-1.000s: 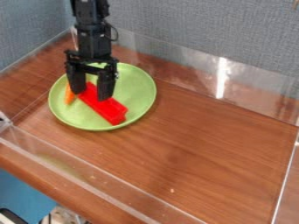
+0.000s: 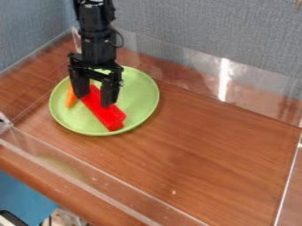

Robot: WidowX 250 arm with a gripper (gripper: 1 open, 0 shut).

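Observation:
A green plate holds a long red block, lying diagonally, and an orange carrot-like object at its left side. My black gripper is lowered over the plate at the upper end of the red block, its fingers open on either side of it. Whether the fingertips touch the block cannot be told. The gripper hides part of both objects.
The wooden table is clear to the right and front of the plate. A transparent rim runs along its edges, with grey walls behind.
The gripper has shifted slightly over the plate and sits a little lower. The plate and the objects on it look nearly unchanged.

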